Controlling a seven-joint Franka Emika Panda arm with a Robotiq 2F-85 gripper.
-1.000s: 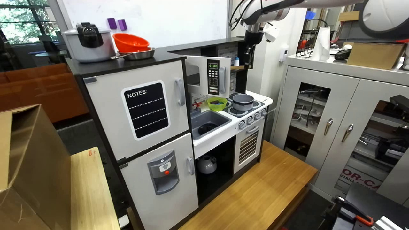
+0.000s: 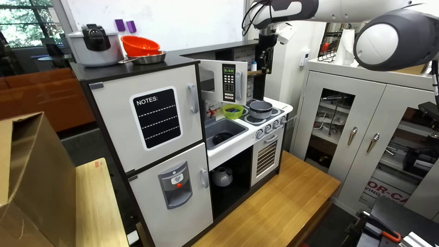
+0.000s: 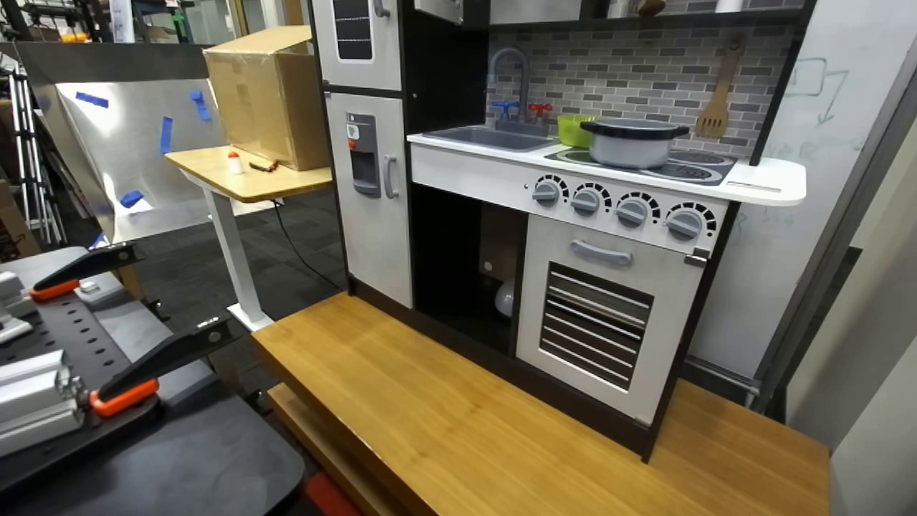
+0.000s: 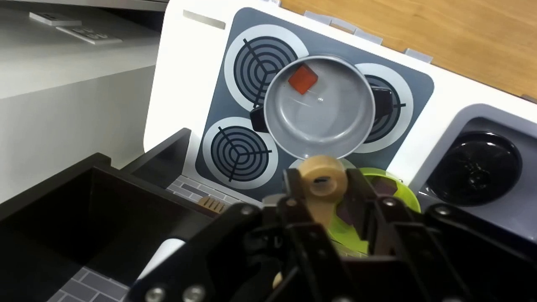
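Note:
A light wooden utensil, its rounded end pierced by a hole, sits between the fingers of my gripper in the wrist view. My gripper is shut on it. In exterior view 1 the gripper hangs above the back of the toy stove, beside the shelf, and the utensil sticks out to its left. The utensil's far end is hidden. Below stands a grey pot on the burners, with a red block inside. A green bowl with dark pieces in it is partly covered by my fingers.
Right beside the gripper are the dark shelf frame and the open microwave door. A black dish lies in the sink. On the backsplash hangs a wooden spatula. The white counter end is clear.
The arm's upper links have shifted left and lower, now covering the box on the cabinet. My gripper has barely moved and the utensil stays in it.

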